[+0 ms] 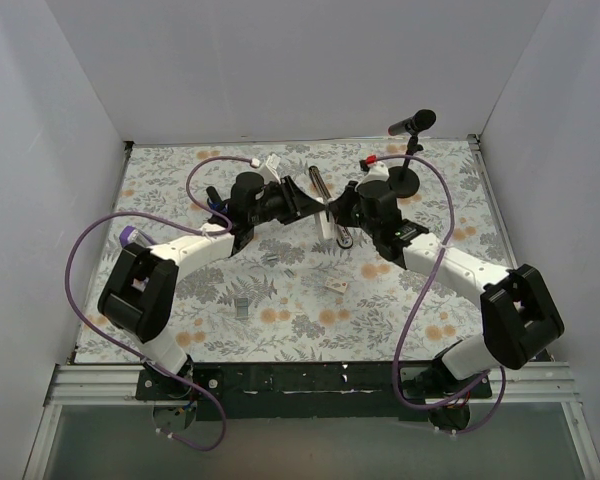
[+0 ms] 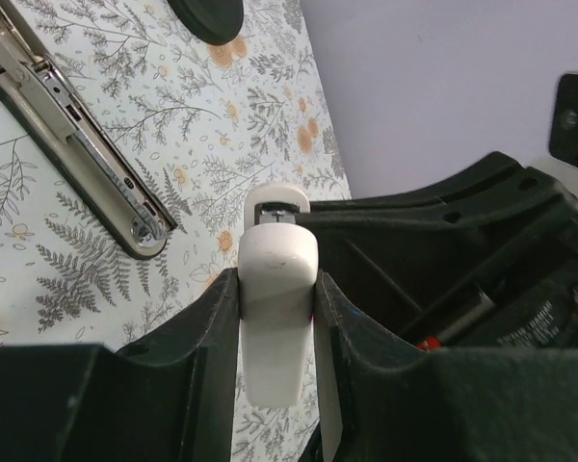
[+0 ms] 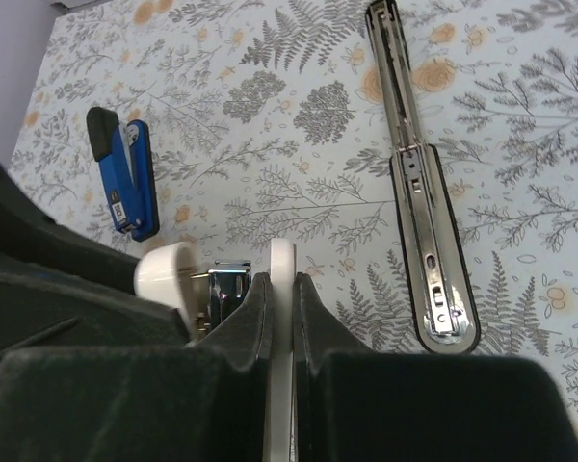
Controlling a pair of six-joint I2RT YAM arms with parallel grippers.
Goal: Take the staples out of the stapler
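A long open metal stapler lies on the patterned mat, also visible in the left wrist view (image 2: 96, 159). Above it, a white elongated part (image 2: 275, 318) is between my two grippers. My left gripper (image 1: 315, 205) has its fingers around the white part, though whether they are fully closed on it is unclear. My right gripper is shut on the white part, which shows as a narrow strip between its fingers. A small metal piece (image 3: 227, 289) shows at the white part's upper end beside the left gripper.
A blue stapler (image 3: 135, 178) lies on the mat. A black stand (image 1: 405, 180) is at the back right. Small flat pieces, including a beige one (image 1: 336, 285), lie in front; the front of the mat is mostly clear.
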